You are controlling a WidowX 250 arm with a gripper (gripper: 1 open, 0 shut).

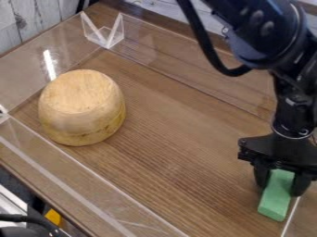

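Observation:
My black gripper [279, 171] is low over the right side of the wooden table, its fingers down at the upper end of a green block [276, 204] near the front right edge. The lower part of the block shows below the fingertips. Whether the fingers are closed on it I cannot tell. A round pale wooden piece [81, 104] rests at the left.
The middle of the table [173, 157] is clear. A clear plastic folded piece [102, 30] is at the back left, near the edge. A black cable arches over the back of the table.

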